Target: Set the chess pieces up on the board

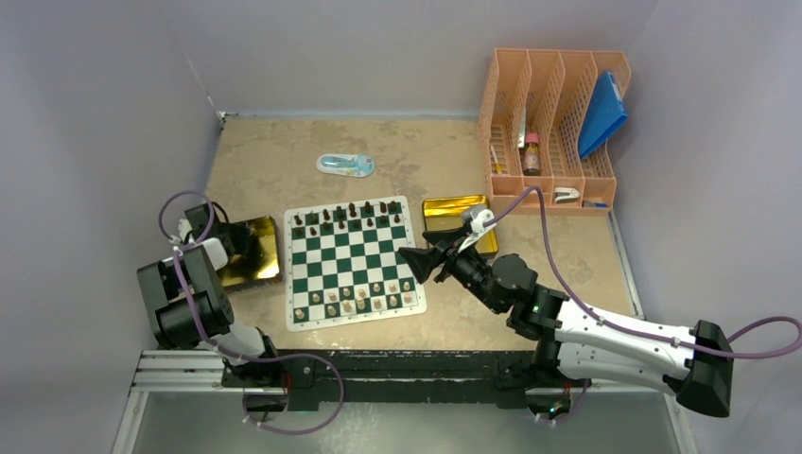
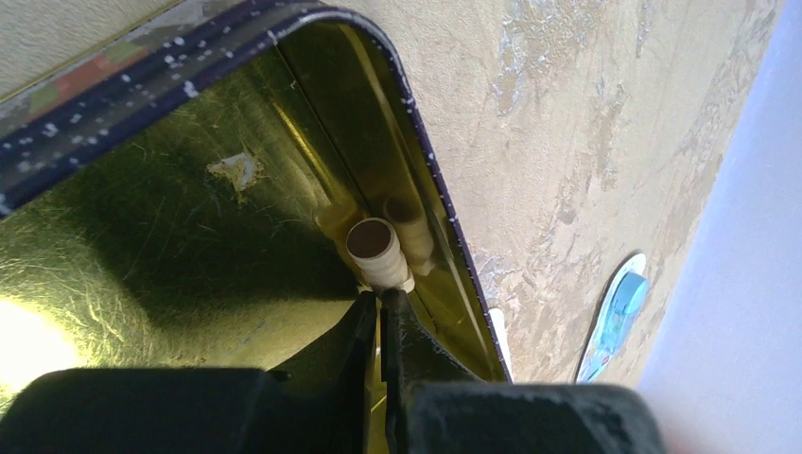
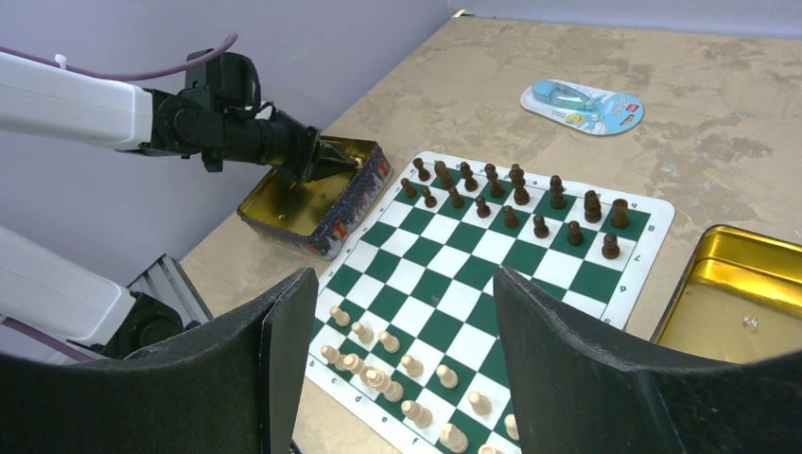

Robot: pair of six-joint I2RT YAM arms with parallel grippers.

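Note:
My left gripper is low inside the gold tin [image 1: 259, 270] at the table's left, shut on a white chess piece [image 2: 376, 248] lying along the tin's inner wall. The chessboard [image 1: 350, 254] holds rows of dark pieces [image 3: 619, 213] along its back and white pieces [image 3: 446, 375] along its front. My right gripper [image 1: 411, 261] stands open over the board's right edge, with nothing seen between its fingers.
A gold tray [image 1: 454, 202] lies right of the board, partly under my right arm. A blue blister pack [image 1: 345, 165] is behind the board. A pink organiser [image 1: 509, 180] stands at the back right. The back-left table is clear.

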